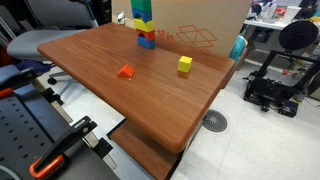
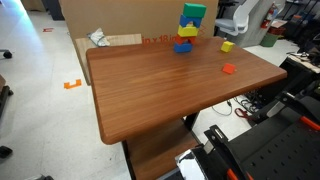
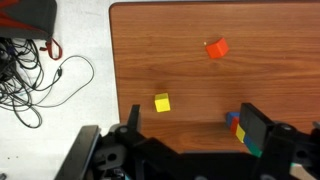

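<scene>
In the wrist view my gripper is open, its dark fingers wide apart with nothing held between them. It looks down on the table from above. A small yellow block (image 3: 162,102) lies on the tabletop, apart from the fingers. Farther up that view is a red block (image 3: 217,48), lying alone; it also shows as the red piece (image 1: 125,71) in exterior view 1. A tower of coloured blocks (image 1: 145,25) stands upright with green on top and blue at the bottom. In the wrist view the right finger partly covers this tower.
The brown wooden table (image 2: 140,95) has broad bare areas. A brown cardboard box (image 1: 210,20) stands along its far side in exterior view 1. Cables (image 3: 22,80) lie on the floor beyond the table edge. A small white object (image 2: 98,38) sits by the box.
</scene>
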